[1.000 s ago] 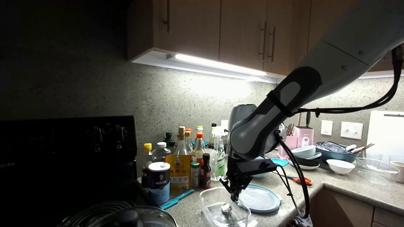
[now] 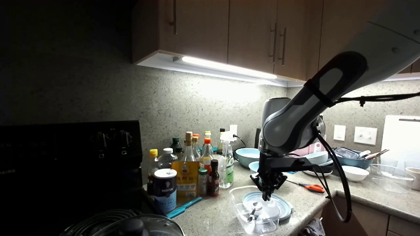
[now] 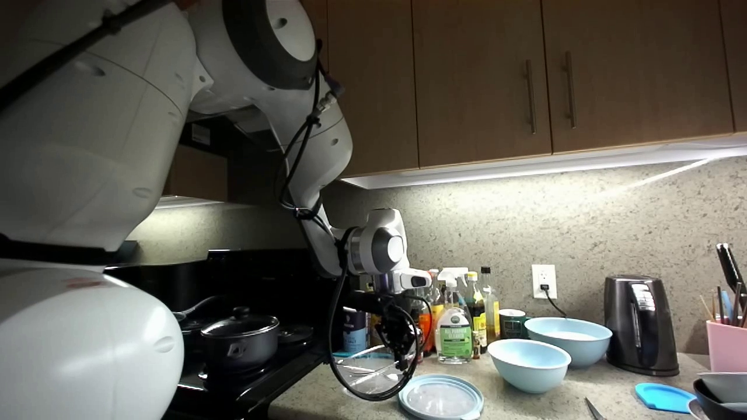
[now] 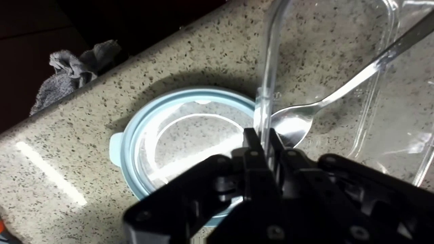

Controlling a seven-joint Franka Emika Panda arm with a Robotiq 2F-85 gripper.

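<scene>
A clear plastic container [image 2: 237, 204] is held by one wall, with my gripper [image 2: 266, 196] shut on that rim. In the wrist view the thin clear wall [image 4: 266, 87] runs between the black fingertips. Inside the container lies a metal spoon [image 4: 291, 124], its bowl close to the gripped wall and its handle pointing away. A round lid with a light blue rim [image 4: 129, 162] rests on the counter beside and partly behind the container. Exterior view 2 shows the container [image 3: 364, 374] tilted; how far it clears the counter I cannot tell.
Bottles, a spray bottle [image 2: 227, 165] and a salt canister [image 2: 165, 192] crowd the back. A teal utensil [image 2: 184, 207] lies left of the container. Blue bowls [image 3: 530, 364], a kettle [image 3: 641, 325] and orange-handled scissors [image 2: 314, 188] sit to the right. A towel [image 4: 77, 69] hangs by the counter's edge.
My gripper has moved right and slightly up in exterior view 1, taking the container and spoon along. The lid has stayed put.
</scene>
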